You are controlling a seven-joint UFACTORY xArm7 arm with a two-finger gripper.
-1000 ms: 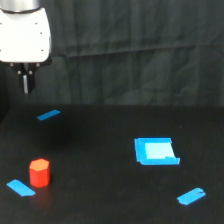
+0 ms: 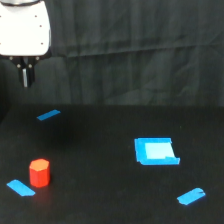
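Observation:
My gripper hangs at the upper left below the white arm, pointing down, high above the dark table. Its dark fingers are small against the dark curtain, so how far apart they stand does not show clearly. No object can be made out at them. Well below, a red-orange hexagonal block stands on the table at the front left, apart from the gripper. Right of centre lies a shallow blue holder with a white inside.
Flat blue strips lie on the table: one at the back left, one left of the block and one at the front right. The middle of the table is clear. A dark curtain closes off the back.
The arm and gripper have risen a little, still at the upper left. The block, the holder and the blue strips are where they were.

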